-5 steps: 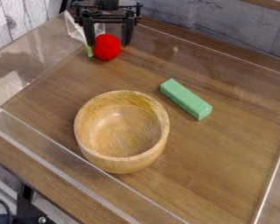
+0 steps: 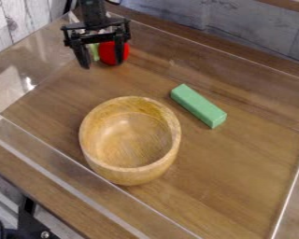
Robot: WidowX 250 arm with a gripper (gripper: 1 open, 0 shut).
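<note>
At the upper left of the camera view my black gripper (image 2: 98,54) reaches down over a red round object (image 2: 116,53), partly covering it. A small light green piece shows just beside the red object, mostly hidden. Whether the fingers hold anything I cannot tell.
A large wooden bowl (image 2: 130,165) stands at the lower middle of the wooden table (image 2: 239,187). A green block (image 2: 198,105) lies to the right of centre. The table's right half is mostly clear, with a wall behind it.
My gripper has moved leftward and down, toward the front of the red object, which now sits more behind it.
</note>
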